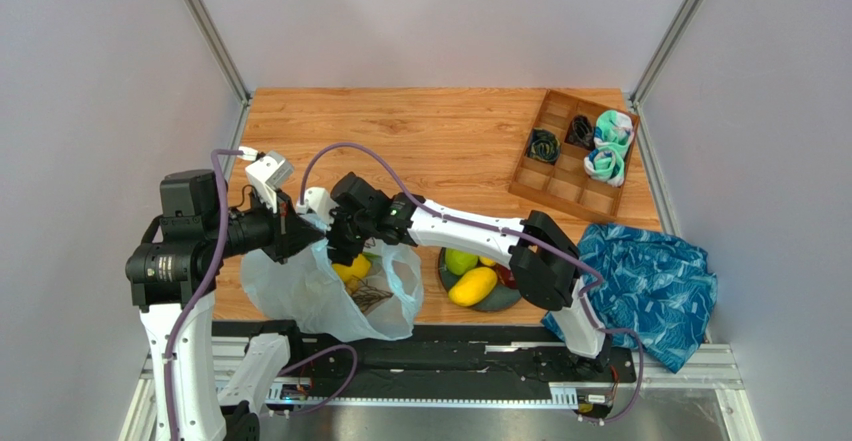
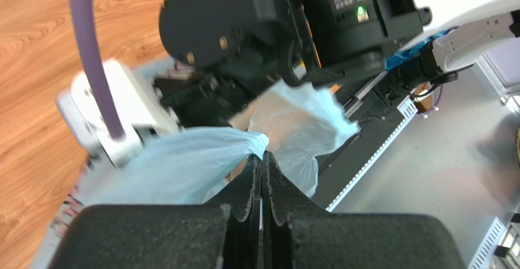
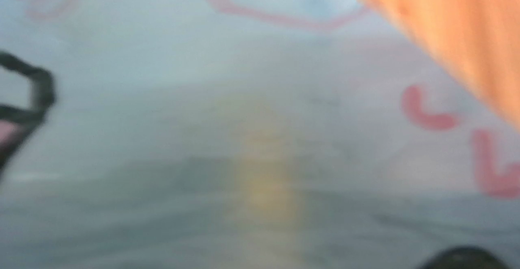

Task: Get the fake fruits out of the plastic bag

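Observation:
The pale plastic bag (image 1: 285, 286) lies at the table's front left, yellow fruit (image 1: 351, 269) and brownish items visible in its mouth. My left gripper is shut on the bag's rim, lifting it. My right gripper (image 1: 340, 251) is down at the bag's mouth, its fingers hidden; the right wrist view is filled by blurred printed plastic, so its state cannot be told. Right of the bag, a dark plate (image 1: 492, 303) holds a mango (image 1: 472, 287), a green fruit (image 1: 459, 260) and a red fruit, partly behind the right arm.
A wooden compartment box (image 1: 559, 185) with coiled items and cloth stands at back right. A blue patterned cloth (image 1: 648, 291) lies at front right. The back middle of the table is clear.

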